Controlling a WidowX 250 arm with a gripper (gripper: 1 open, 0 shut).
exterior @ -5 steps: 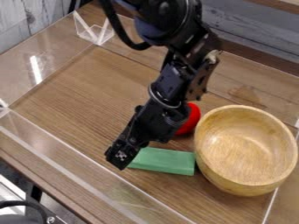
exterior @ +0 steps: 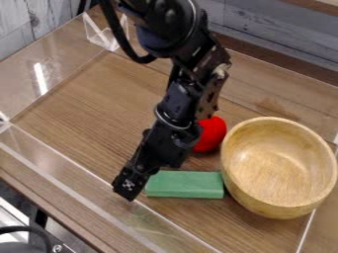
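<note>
My black gripper [exterior: 132, 176] is low over the table at the lower middle, open, its fingertips just left of a green block [exterior: 188, 186]; whether they touch it is unclear. A red round object [exterior: 211, 134] lies behind the arm, partly hidden. A wooden bowl [exterior: 275, 168] stands at the right.
The wooden table [exterior: 79, 119] is clear on the left. Its near edge runs along the lower left, with a black cable below it. A clear plastic piece stands at the top left.
The arm and gripper have shifted slightly down and left, and the green block sits a little lower and more to the right.
</note>
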